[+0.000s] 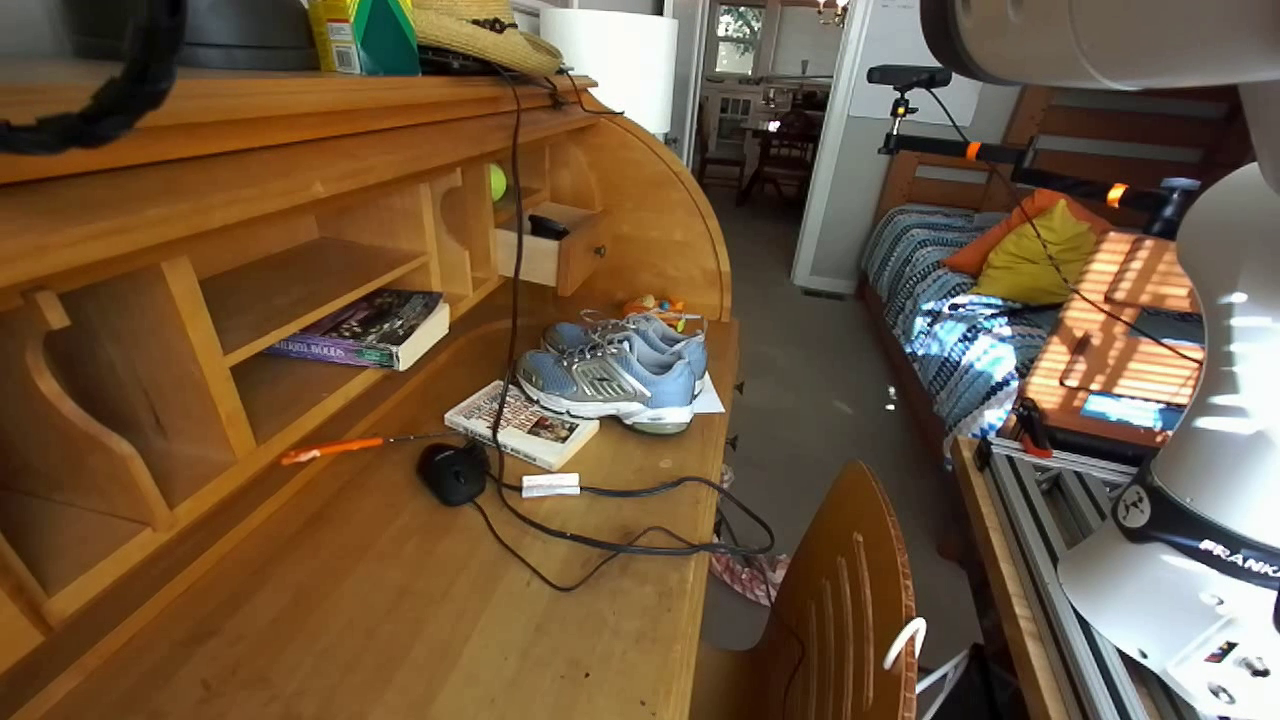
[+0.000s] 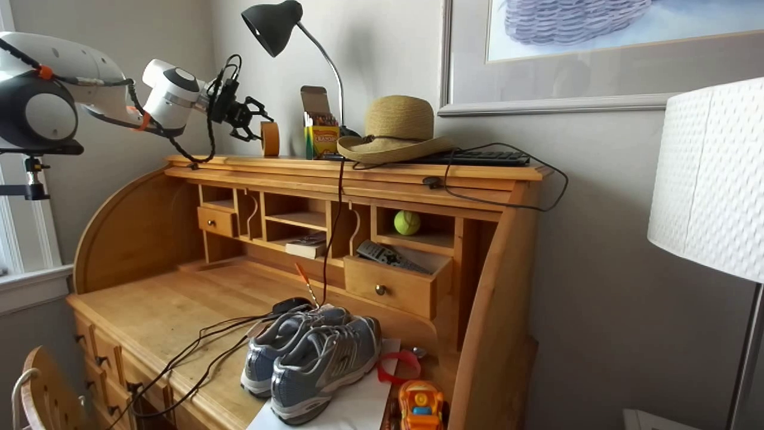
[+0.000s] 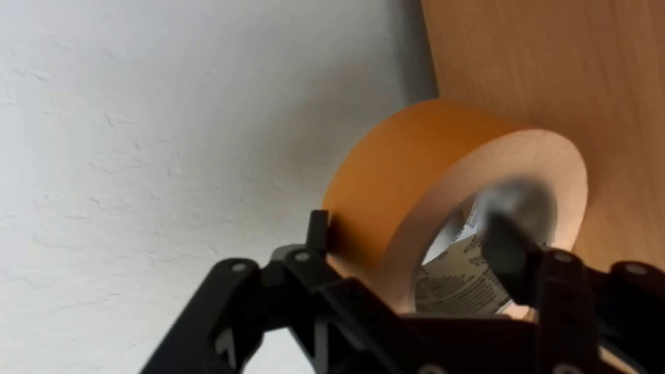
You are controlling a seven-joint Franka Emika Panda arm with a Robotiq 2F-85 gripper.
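Observation:
An orange roll of tape (image 3: 399, 181) stands on its edge on the desk's top shelf, close to the wall; exterior view 2 has this tape roll (image 2: 270, 139) at the shelf's left part. My gripper is around one side of the ring in the wrist view. One finger (image 3: 318, 231) lies at the roll's outer face, and the other finger (image 3: 508, 255) is in front of or inside the hole; how deep it reaches cannot be told. The fingers stand part open. In exterior view 2 my gripper (image 2: 263, 119) is just left of the roll.
To the right of the roll on the shelf stand a crayon box (image 2: 322, 136), a black desk lamp (image 2: 276, 28) and a straw hat (image 2: 397, 129). The wall (image 3: 187, 156) is close behind. Shoes (image 2: 322, 365) and cables occupy the desktop below.

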